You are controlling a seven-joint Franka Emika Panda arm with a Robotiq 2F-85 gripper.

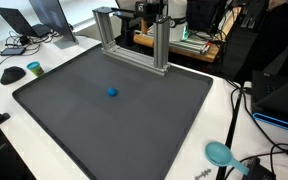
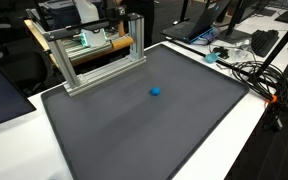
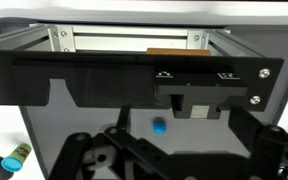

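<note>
A small round blue object lies on the grey board, in its far half. Exterior view 2 shows the blue object alone there, with bare board around it. In the wrist view, my gripper is open, its dark fingers spread wide with nothing gripped between them. The blue object appears in the gap, beyond a black crossbar that spans the view. A black block with a silver face sits on that bar. The arm is hard to make out in both exterior views.
A metal frame stands at the board's edge. A green cup and a black round item are off the board. A turquoise round item lies on the white table. Most of the board is clear.
</note>
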